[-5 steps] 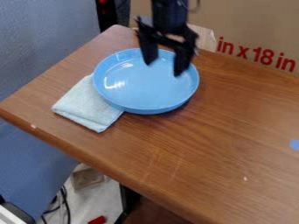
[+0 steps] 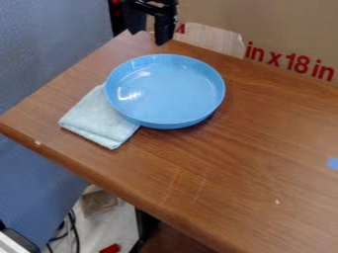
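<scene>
A round light blue plate [image 2: 164, 91] lies on the wooden table [image 2: 238, 188], partly over a folded pale cloth [image 2: 95, 123] at its left. The black gripper [image 2: 149, 24] is at the top of the view, above and behind the plate, apart from it. Its upper part is cut off by the frame edge, and whether it is open or shut is unclear.
Cardboard with red lettering [image 2: 284, 49] stands behind the table. A small blue patch [image 2: 334, 162] is at the right. Most of the table's right and front is clear. A blue fabric surface lies beyond the left edge.
The gripper has risen from over the plate toward the back and left, to the top edge of the view. The plate and cloth show no visible change.
</scene>
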